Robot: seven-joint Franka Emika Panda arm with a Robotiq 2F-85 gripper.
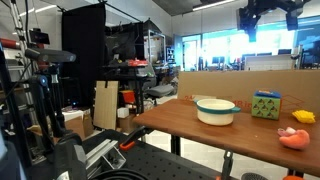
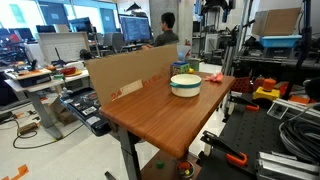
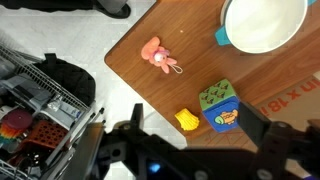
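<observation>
High over the table's right side in exterior view 1, my open gripper points down with nothing between its fingers. Below it in the wrist view are a green-and-blue block (image 3: 220, 104), a small yellow object (image 3: 187, 120) and a pink toy (image 3: 155, 50) with a thin loop. The white bowl (image 3: 262, 22) with teal handles is cut off by that view's top edge; its whole outside shows in exterior view 1, on the wooden table (image 1: 185, 120). None of these things touches my gripper.
A cardboard panel (image 1: 220, 84) stands upright along the table's back edge. Bare wood lies left of the bowl in exterior view 1, and a wide clear stretch shows in exterior view 2. A person (image 2: 165, 32) sits beyond the panel.
</observation>
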